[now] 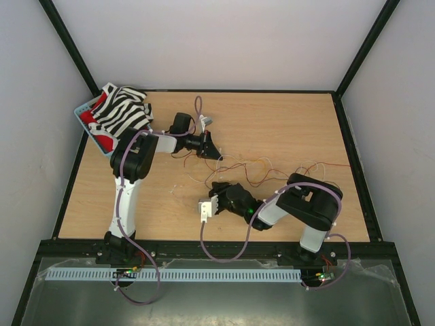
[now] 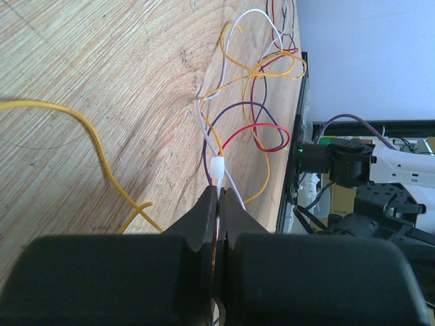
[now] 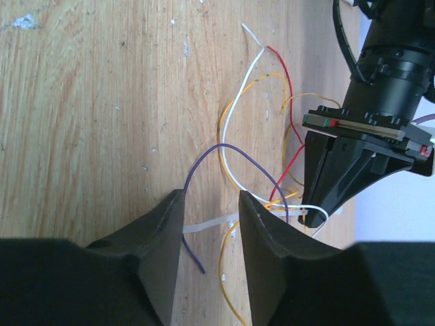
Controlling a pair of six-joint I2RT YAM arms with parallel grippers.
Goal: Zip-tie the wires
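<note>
The left gripper is shut on a thin white zip tie, whose head (image 2: 217, 167) stands just beyond the fingertips among the wires. A white wire (image 2: 231, 61), orange, red and purple ones lie loosely curled around it on the table. In the right wrist view, the zip tie's pale strap (image 3: 211, 223) runs from the left gripper to the right gripper. The right fingers are part open, with the strap and a purple wire (image 3: 197, 166) seen in the gap; neither looks clamped. Whether the strap encircles the wires I cannot tell.
A blue basket (image 1: 84, 111) with striped and red cloth stands at the table's back left. More wires (image 1: 316, 166) spread toward the right side. The back of the wooden table (image 1: 272, 122) is otherwise bare. Both grippers are close together near the middle.
</note>
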